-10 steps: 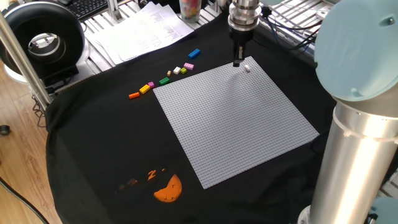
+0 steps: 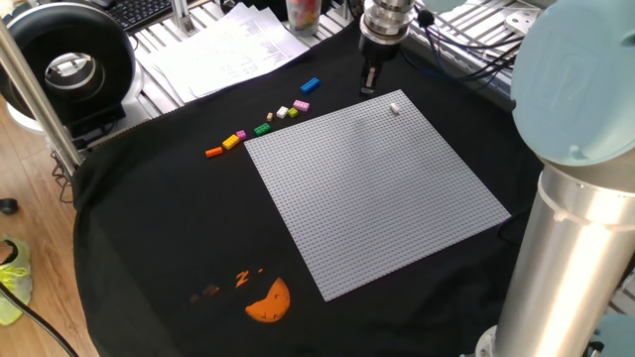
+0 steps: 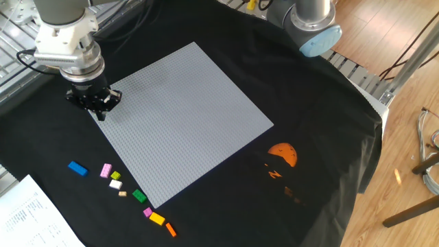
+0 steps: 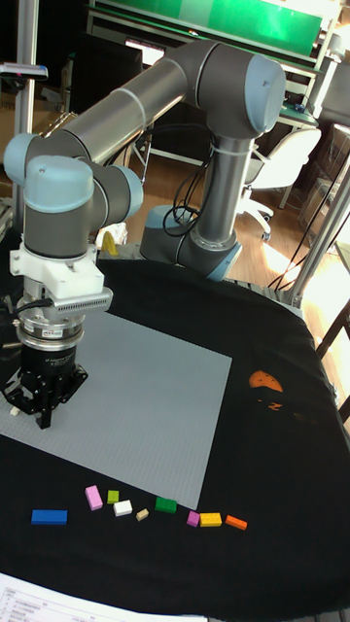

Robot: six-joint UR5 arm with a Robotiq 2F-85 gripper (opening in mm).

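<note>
A large grey studded baseplate (image 2: 372, 193) lies flat on the black cloth. One small whitish-pink brick (image 2: 395, 109) sits on it near its far corner; in the third exterior view a pale bit of brick (image 4: 15, 411) shows beside the fingers. My gripper (image 2: 368, 87) points down just off that corner, above the cloth and apart from the brick. From the second exterior view the black gripper (image 3: 101, 115) hangs over the same corner. Its fingers are too dark and overlapped to read their spacing, and no brick shows between them.
Loose bricks lie in a row along one plate edge: blue (image 2: 311, 85), pink (image 2: 302, 105), white (image 2: 282, 112), green (image 2: 262, 129), yellow (image 2: 231, 142), orange (image 2: 213, 152) and several others. Papers (image 2: 223, 55) lie behind them. Cloth around the orange print (image 2: 268, 300) is clear.
My gripper has risen and drifted slightly left in the first exterior view, away from the small brick on the plate. That brick and the loose ones have stayed put.
</note>
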